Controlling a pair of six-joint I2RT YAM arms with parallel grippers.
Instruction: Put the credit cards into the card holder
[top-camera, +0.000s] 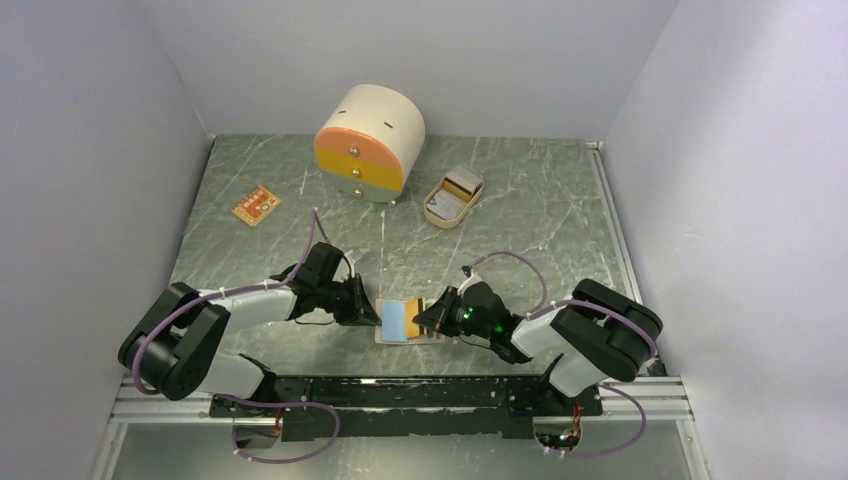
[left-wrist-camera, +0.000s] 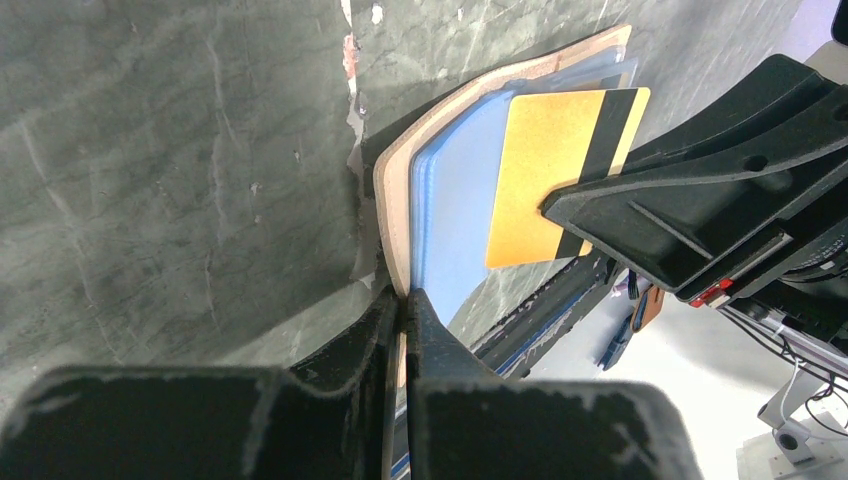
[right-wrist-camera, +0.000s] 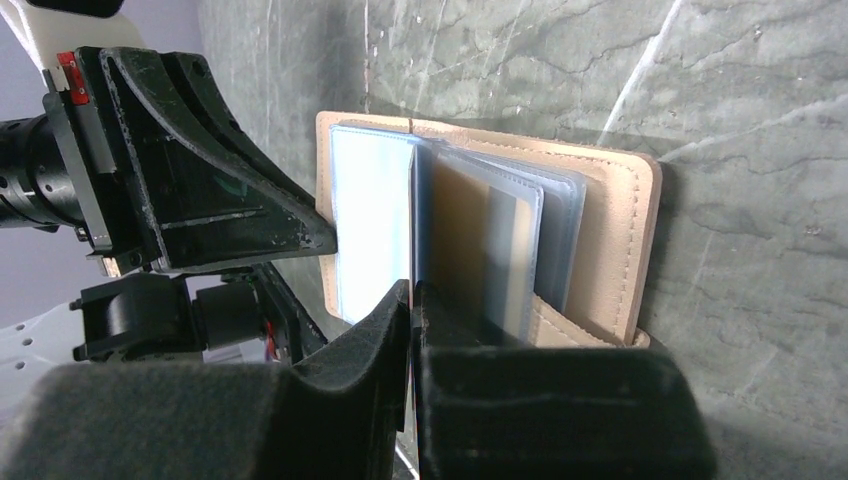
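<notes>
The open card holder (top-camera: 380, 338) lies on the table between my grippers, its tan cover (right-wrist-camera: 625, 215) under blue-tinted clear sleeves (left-wrist-camera: 455, 200). My left gripper is shut on the holder's left edge. A yellow card with a black stripe stands raised over the sleeves, seen edge-on in the right wrist view. My right gripper is shut on this card at its striped side. How far the card sits inside a sleeve cannot be told.
Farther back, a tan box (top-camera: 431, 218) holds several cards. A rounded drawer cabinet (top-camera: 390, 118) stands behind, and an orange patterned card (top-camera: 256, 206) lies at the left. The table around the holder is bare.
</notes>
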